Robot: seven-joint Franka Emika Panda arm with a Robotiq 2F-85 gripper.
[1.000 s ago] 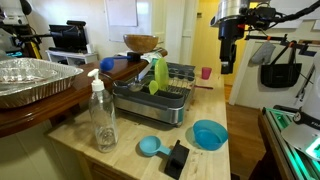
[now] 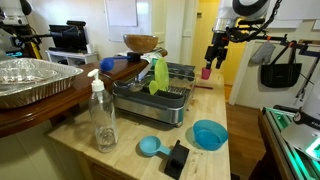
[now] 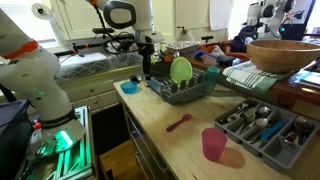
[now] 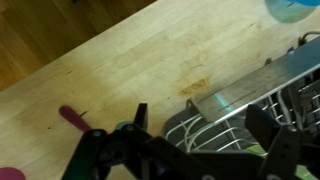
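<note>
My gripper [image 3: 147, 70] hangs open in the air above the counter, beside the dark dish rack [image 3: 178, 94], its tip pointing down. In the wrist view, nothing shows between the fingers of the gripper, and part of the rack lies below them. A green plate [image 3: 181, 70] stands upright in the rack. Flat on the counter past the rack lies a red spoon [image 3: 180, 122], seen in the wrist view as a red handle [image 4: 73, 118]. Further along stands a pink cup [image 3: 214, 144]. A blue bowl [image 2: 210, 134] rests near the counter's front edge.
A grey cutlery tray [image 3: 239, 127] with utensils sits beside the cup. A blue scoop [image 2: 151, 146], a black object [image 2: 177, 160] and a clear pump bottle [image 2: 103, 118] occupy the near end in the first exterior view. A wooden bowl [image 3: 281, 54] is on the raised shelf. Bare wood surrounds the spoon.
My gripper has travelled away from the first exterior camera, along the counter toward the end with the pink cup. The objects on the counter have stayed in place.
</note>
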